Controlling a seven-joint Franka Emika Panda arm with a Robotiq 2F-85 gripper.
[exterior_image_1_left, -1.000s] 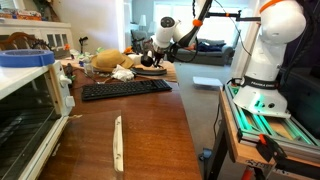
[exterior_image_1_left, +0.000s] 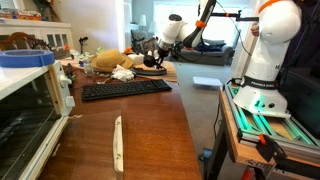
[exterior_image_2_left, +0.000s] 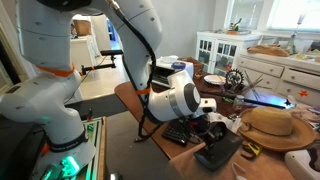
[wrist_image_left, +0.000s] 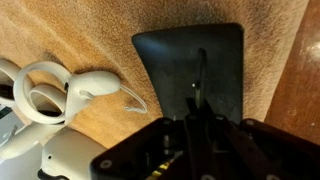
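Below the camera in the wrist view lies a flat black object (wrist_image_left: 175, 60), roughly square with rounded corners, on a tan cloth (wrist_image_left: 100, 25). A thin dark piece (wrist_image_left: 201, 70) stands out over it and runs down between the fingertips of my gripper, which is shut on it. Whether this piece belongs to the black object cannot be told. In exterior view 2 the black object (exterior_image_2_left: 218, 153) shows as a shallow dark shape under the hand. Exterior view 1 shows the gripper (exterior_image_1_left: 157, 60) small, at the table's far end.
A black keyboard (exterior_image_1_left: 125, 88) lies along the table near the arm. A tan hat (exterior_image_2_left: 270, 128) sits behind the black object. White corded items (wrist_image_left: 60, 85) lie beside it on the cloth. The wooden tabletop's near part (exterior_image_1_left: 155, 140) is mostly clear, apart from a pale strip (exterior_image_1_left: 118, 150).
The arm has shifted slightly at the far end of the table. The other objects look unchanged.
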